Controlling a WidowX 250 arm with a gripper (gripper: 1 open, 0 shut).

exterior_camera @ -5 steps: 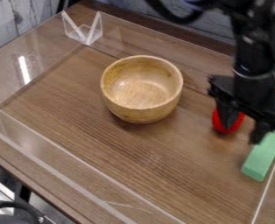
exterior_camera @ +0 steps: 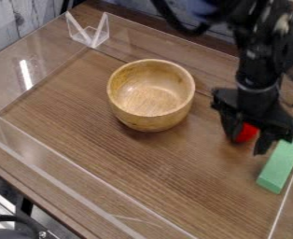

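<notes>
My gripper (exterior_camera: 247, 118) hangs at the right, its black fingers low over a red object (exterior_camera: 246, 134), which is partly hidden behind them. Whether the fingers grip it is unclear. A green oblong item (exterior_camera: 277, 165) lies just to the right and nearer the front.
A wooden bowl (exterior_camera: 150, 93) sits at the centre left. A clear plastic piece (exterior_camera: 87, 31) is at the upper left. The brown wood tabletop (exterior_camera: 99, 187) is bare across the left and front.
The arm has shifted since about a second ago, with its fingers now further over the red object, which is more covered than it was then.
</notes>
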